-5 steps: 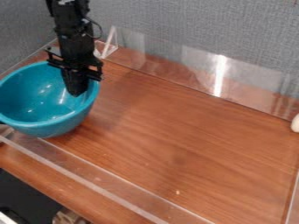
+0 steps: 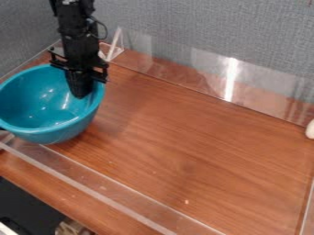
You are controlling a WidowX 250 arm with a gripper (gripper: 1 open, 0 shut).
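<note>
A glossy turquoise bowl [image 2: 42,108] sits at the left of the wooden table, against the clear acrylic edging and slightly tilted in appearance. My black gripper [image 2: 81,87] points down over the bowl's back right part, with its fingertips at or just inside the rim. It looks shut; whether anything thin is between the fingers cannot be seen at this size.
The bare wooden table [image 2: 196,156] is mostly clear across the middle and right. Clear acrylic walls [image 2: 230,83] edge it at the back and front left. A small white object [image 2: 309,129] is at the right edge.
</note>
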